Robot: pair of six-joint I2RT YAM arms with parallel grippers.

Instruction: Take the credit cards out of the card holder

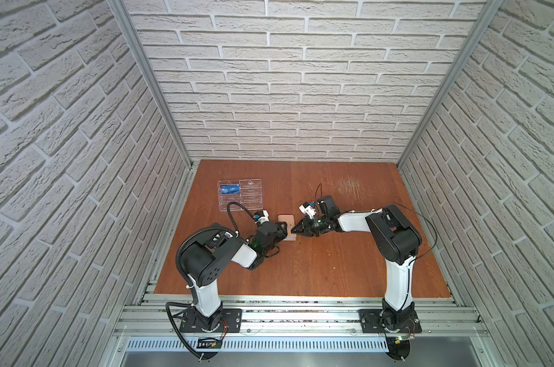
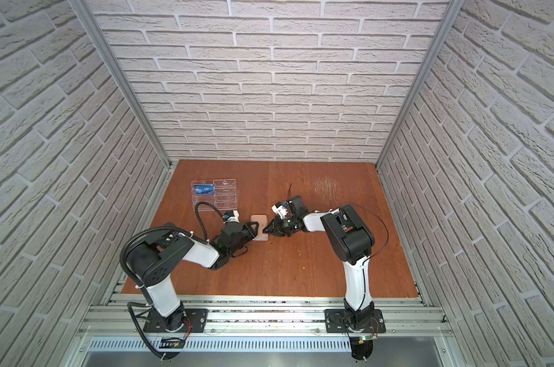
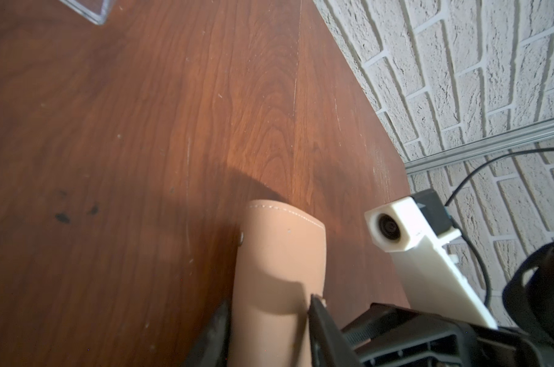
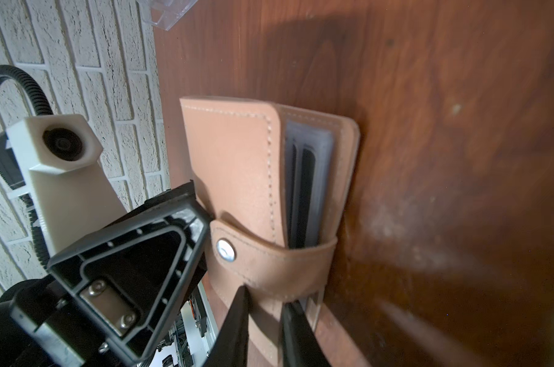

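Note:
The tan leather card holder (image 4: pixel 237 153) is held up off the wooden table, between my two grippers. Its strap (image 4: pixel 271 260) with a silver snap lies across the cover, and clear sleeves with dark contents (image 4: pixel 304 189) show in the open side. No card is seen outside it. My left gripper is shut on the holder, holding its body from one side of it. From the opposite side, my right gripper is shut with its fingertips on the leather just below the strap; the exact pinch is partly hidden.
Behind the left arm lies a clear compartment tray (image 1: pixel 250 197) with a blue item (image 1: pixel 230 189) in one section. Both grippers are close together at the holder. Right and front parts of the table (image 1: pixel 362 263) are bare.

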